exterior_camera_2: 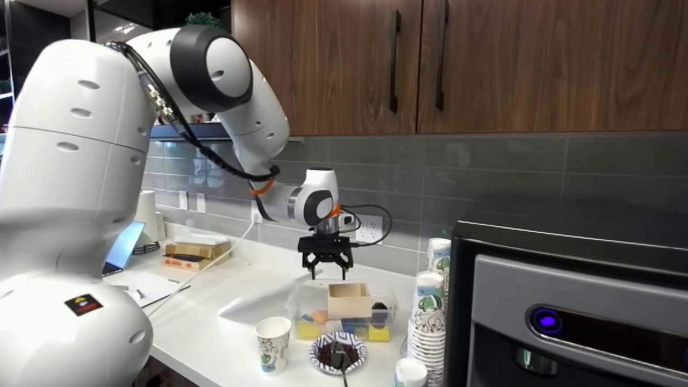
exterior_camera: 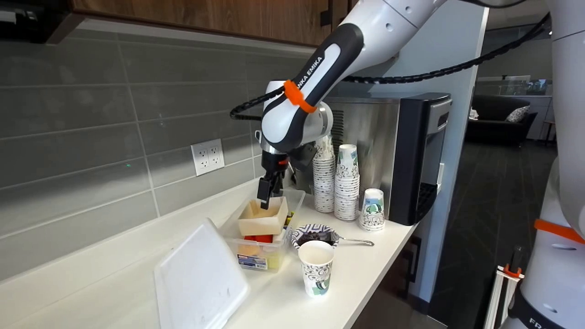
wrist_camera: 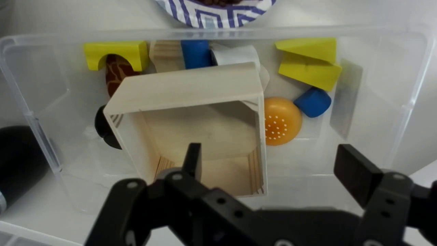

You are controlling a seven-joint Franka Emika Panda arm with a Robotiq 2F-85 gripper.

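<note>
My gripper is open above the clear plastic bin [wrist_camera: 368,30], with nothing held between its fingers. Below it, a pale wooden box [wrist_camera: 192,90] lies tilted inside the bin, its open side toward the wrist camera. One finger [wrist_camera: 192,162] overlaps the box's inside in the wrist view; the other finger [wrist_camera: 354,174] is over the bin's empty right part. Around the box lie an orange bun [wrist_camera: 282,121], yellow wedges [wrist_camera: 309,61], a yellow arch [wrist_camera: 116,53] and blue pieces [wrist_camera: 313,101]. From exterior view 2, the gripper [exterior_camera_2: 329,273] hangs clear above the box [exterior_camera_2: 349,300].
A patterned bowl [exterior_camera_2: 338,351] of dark bits with a spoon and a paper cup [exterior_camera: 316,268] stand before the bin. Cup stacks [exterior_camera: 346,186] stand beside the dispenser [exterior_camera: 419,159]. A white lid [exterior_camera: 200,274] leans at the bin's left. The tiled wall is close behind.
</note>
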